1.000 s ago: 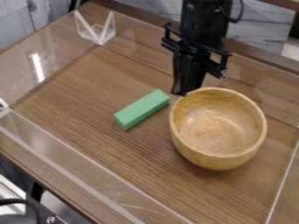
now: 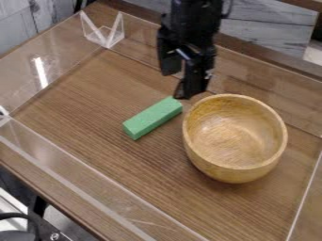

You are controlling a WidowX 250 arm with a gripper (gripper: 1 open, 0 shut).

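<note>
My gripper [image 2: 185, 72] hangs from the top centre, a dark shape with its fingers apart above the table, open. Below it a green block [image 2: 152, 118] lies diagonally on the wooden table, and to its right sits a round tan bowl [image 2: 232, 152], which looks empty.
A small clear plastic object [image 2: 104, 28] stands at the back left. A dark cable shows at the lower left edge. The left and front of the wooden table [image 2: 101, 188] are clear. A pale surface shows behind at the top right.
My gripper has moved left and turned, now sitting more over the area behind the green block. The block and bowl look unmoved.
</note>
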